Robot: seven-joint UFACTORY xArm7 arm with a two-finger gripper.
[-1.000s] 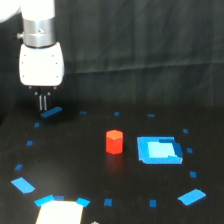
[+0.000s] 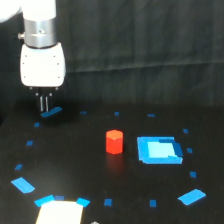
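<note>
A red block (image 2: 114,142) stands on the dark table near the middle of the camera view. To its right lies a blue tray (image 2: 143,148) with a pale, whitish inside. My gripper (image 2: 43,104) hangs at the upper left, well apart from both, its dark fingers pointing down. The fingers stand close together, with only a narrow gap between them. I see no object held between them.
Small blue squares mark the table, with larger blue strips (image 2: 22,185) (image 2: 191,197) near the front corners. A whitish object (image 2: 60,212) is cut off by the bottom edge. Bare table surrounds the red block.
The arm and gripper have shifted very slightly to the right. The red block and the blue tray are where they were.
</note>
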